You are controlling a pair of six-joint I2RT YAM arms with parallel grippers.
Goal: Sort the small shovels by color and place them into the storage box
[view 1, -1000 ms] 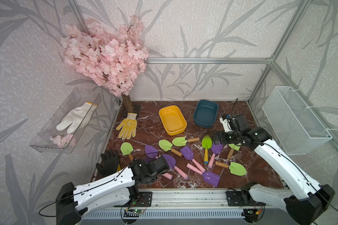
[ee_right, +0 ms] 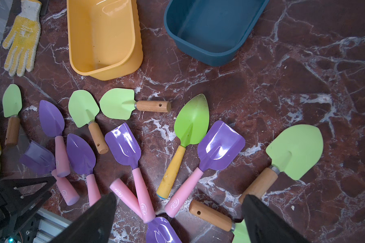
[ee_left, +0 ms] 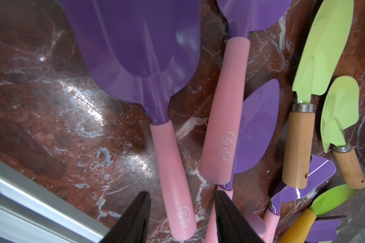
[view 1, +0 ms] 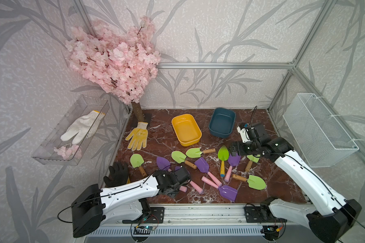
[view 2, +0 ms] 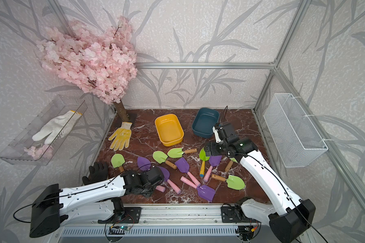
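Observation:
Purple shovels with pink handles and green shovels with mostly wooden handles lie mixed on the marble table. In the left wrist view, my left gripper is open above a pink handle [ee_left: 172,174] whose end shows between the fingers, ungripped; its broad purple blade [ee_left: 121,44] points away. Another pink handle [ee_left: 223,117] lies beside it. My right gripper stands open and empty over the right-hand shovels, among them a purple shovel [ee_right: 221,145] and a yellow-handled green shovel [ee_right: 192,121]. Behind them, the yellow box [ee_right: 109,72] and blue box [ee_right: 210,57] look empty.
A yellow-white glove [view 1: 137,137] lies at the left by the blossom tree [view 1: 117,60]. A black glove [view 1: 117,175] rests near the left arm. A wire basket [view 1: 320,129] hangs at the right wall. Bare table shows at right rear in the right wrist view.
My left arm has swung to the right, bringing its gripper over the purple shovels left of the middle. The right arm, shovels and boxes look unchanged.

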